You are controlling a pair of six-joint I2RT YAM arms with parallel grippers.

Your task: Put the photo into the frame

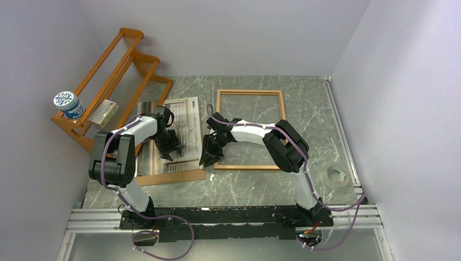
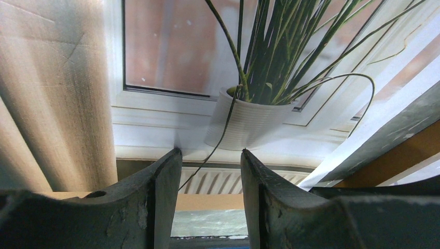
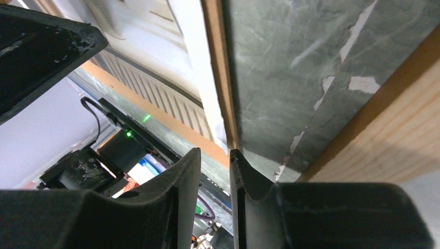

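Note:
The photo (image 2: 306,124), a print of a potted plant on a white window sill, lies flat on the left of the table. Above its lower part hangs my left gripper, fingers somewhat apart; only the print's surface shows in the gap, and contact is unclear. My right gripper is at the lower right corner, its fingers close together but not touching. The photo's white margin (image 3: 200,67) and a thin brown edge run to its fingertips; whether they are pinched cannot be made out. The empty wooden frame (image 1: 250,91) lies to the right, partly behind the right arm.
A wooden rack (image 1: 108,81) stands at the back left, bearing a blue-and-white tub (image 1: 69,104) and a small box (image 1: 103,113). A roll of clear tape (image 1: 336,175) lies at the right. Bare stone table (image 1: 244,187) shows in front of the frame.

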